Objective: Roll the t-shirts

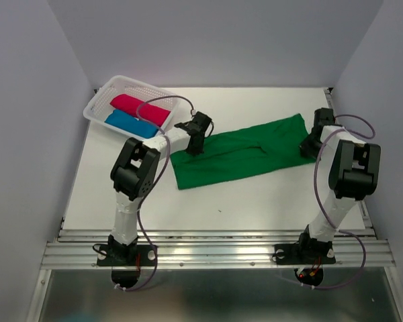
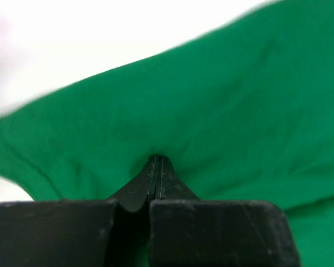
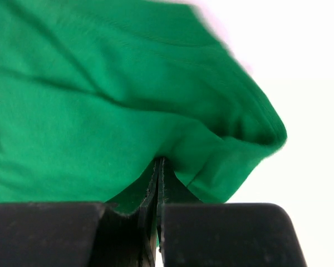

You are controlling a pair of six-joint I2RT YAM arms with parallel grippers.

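A green t-shirt (image 1: 235,151), folded into a long strip, lies slanted across the middle of the table, its right end farther back than its left. At its left part, my left gripper (image 1: 197,152) is shut with its tips down on the cloth. My right gripper (image 1: 305,149), also shut, touches the shirt near the right end. In the left wrist view, the fingertips (image 2: 166,177) meet the green fabric close to a smooth edge. Slight creases run from the right fingertips (image 3: 168,179) in the right wrist view. No pinched fold shows between either pair of fingers.
A white basket (image 1: 98,100) stands at the back left, holding a red roll (image 1: 140,109) and a blue roll (image 1: 131,124). The white table (image 1: 255,208) is otherwise bare in front of the shirt and behind it. Walls border the left, back and right.
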